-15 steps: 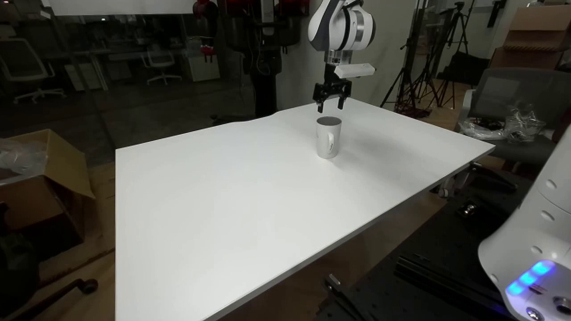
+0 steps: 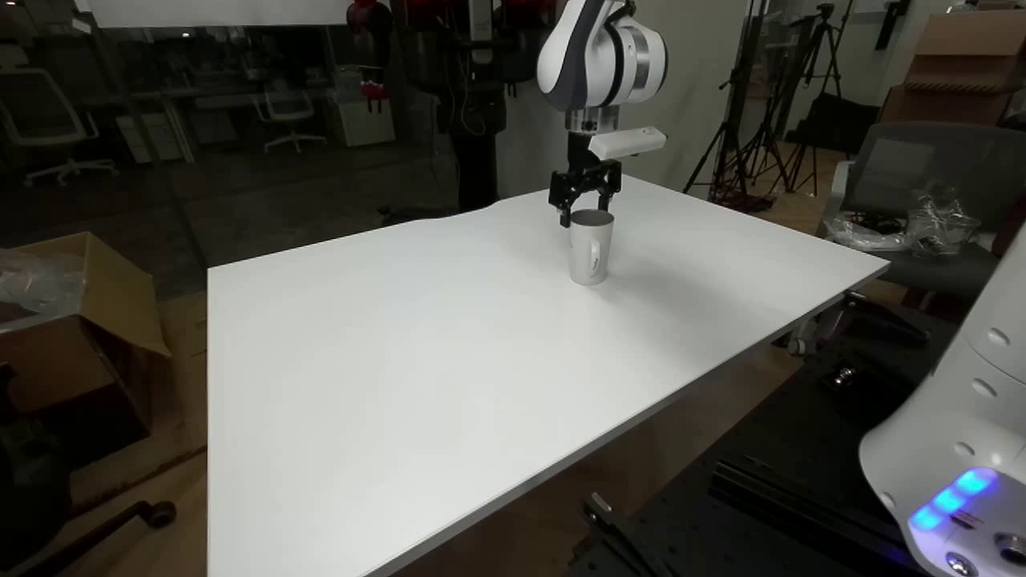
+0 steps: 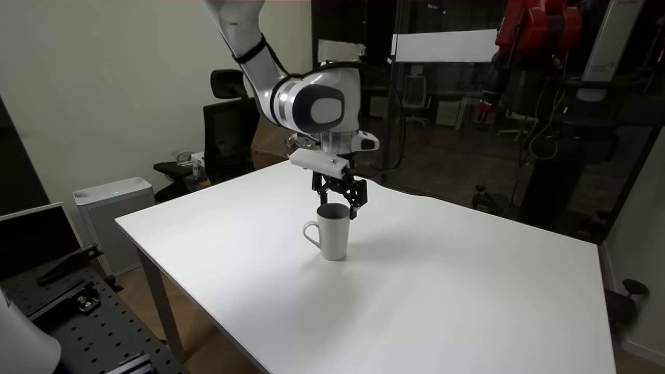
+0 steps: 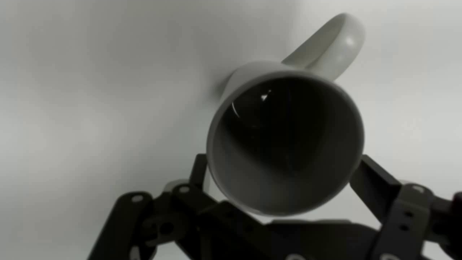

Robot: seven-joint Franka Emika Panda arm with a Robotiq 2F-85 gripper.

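Note:
A tall white mug [image 2: 587, 252] with a grey inside stands upright on the white table [image 2: 404, 385]. Seen in exterior view 2, the mug [image 3: 333, 234] has its handle on the left. My gripper is open, its black fingers spread to either side of the mug's rim in the wrist view. Looking down, I see the mug [image 4: 281, 208] in the middle, its handle pointing up and to the right. From outside, the gripper [image 2: 586, 217] is at the height of the mug's top, on its far side. Whether either finger touches the mug, I cannot tell.
Apart from the mug, the table top is bare, with wide free room around it. A cardboard box [image 2: 72, 327] is on the floor beyond the table's left edge. An office chair [image 3: 227, 131] stands behind the table.
My gripper has come down and slightly left in exterior view 1, from above the mug to the level of its rim. The mug has stayed in place.

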